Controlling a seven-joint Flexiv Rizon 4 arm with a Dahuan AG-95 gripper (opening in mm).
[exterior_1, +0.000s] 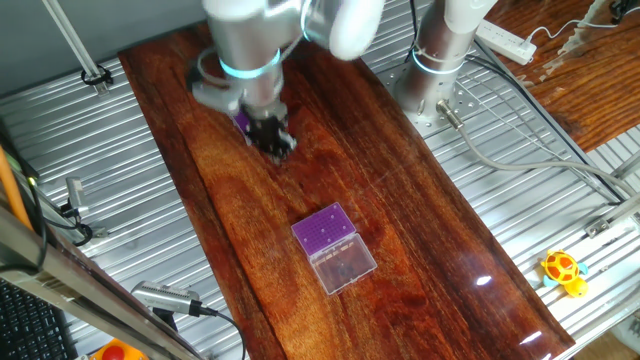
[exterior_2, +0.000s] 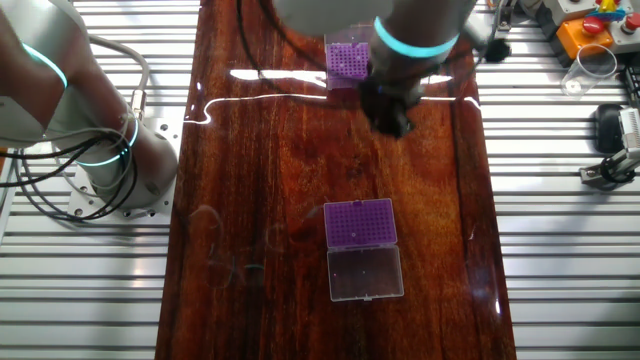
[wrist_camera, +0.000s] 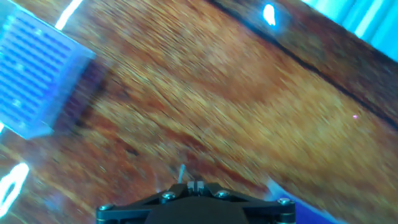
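Blurred by motion, my gripper (exterior_1: 275, 145) hangs over the far end of the wooden board. In the wrist view its fingertips (wrist_camera: 196, 186) look closed together. A thin pale-blue sliver (wrist_camera: 181, 173) shows just beside them; whether it is held cannot be told. An open box with a purple perforated rack (exterior_1: 325, 229) and a clear lid (exterior_1: 343, 265) lies mid-board, with a few small pale dots on the rack. A second purple rack box (exterior_2: 347, 62) is at the far end, partly hidden behind the arm.
The wooden board (exterior_1: 420, 270) is mostly bare around the near box. The robot's base (exterior_1: 425, 90) stands beside it. Off the board are a toy turtle (exterior_1: 563, 270), a clear cup (exterior_2: 590, 70) and a camera-like device (exterior_1: 168, 298).
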